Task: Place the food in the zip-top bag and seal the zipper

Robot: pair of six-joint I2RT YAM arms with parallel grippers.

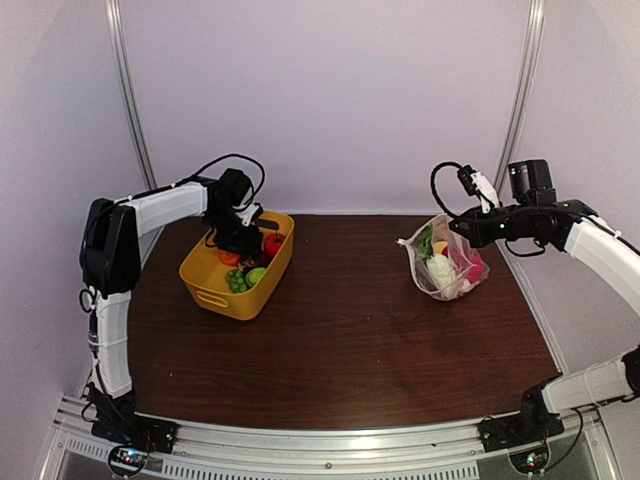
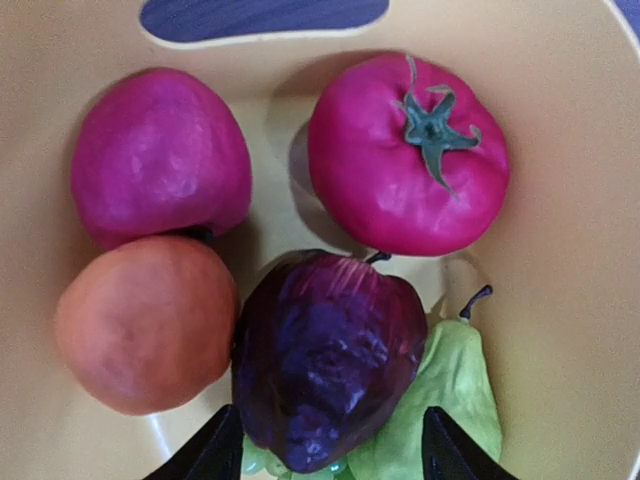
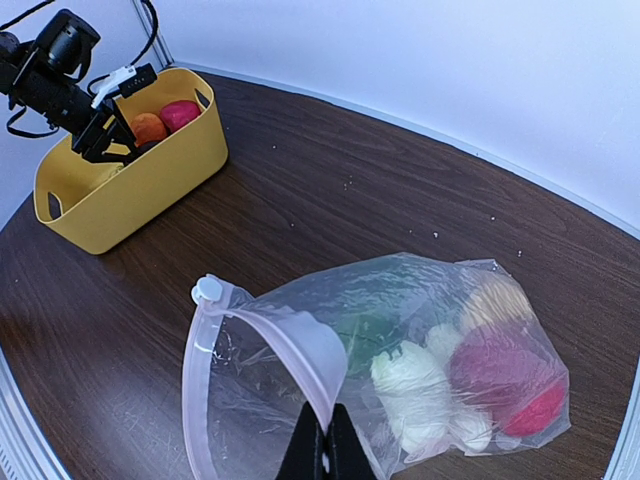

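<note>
In the left wrist view, a dark purple onion-like vegetable [image 2: 325, 350] lies in the yellow basket [image 1: 240, 305]. My left gripper is open above it, a finger on either side of its near end and nothing held. Around it are a red tomato [image 2: 385, 150], a magenta round fruit [image 2: 165, 155], an orange fruit [image 2: 150, 325] and a green pear [image 2: 440, 405]. At the right stands the clear zip bag [image 3: 235, 385], mouth open, with a white vegetable [image 3: 410, 390] and a red item [image 3: 495, 365] inside. My right gripper is shut on the bag's rim.
Green grapes [image 1: 237, 281] and a round green item [image 1: 256, 275] sit toward the basket's near end. Bare dark tabletop [image 1: 345, 320] separates the basket from the bag. Pale walls [image 1: 330, 110] close off the back and sides.
</note>
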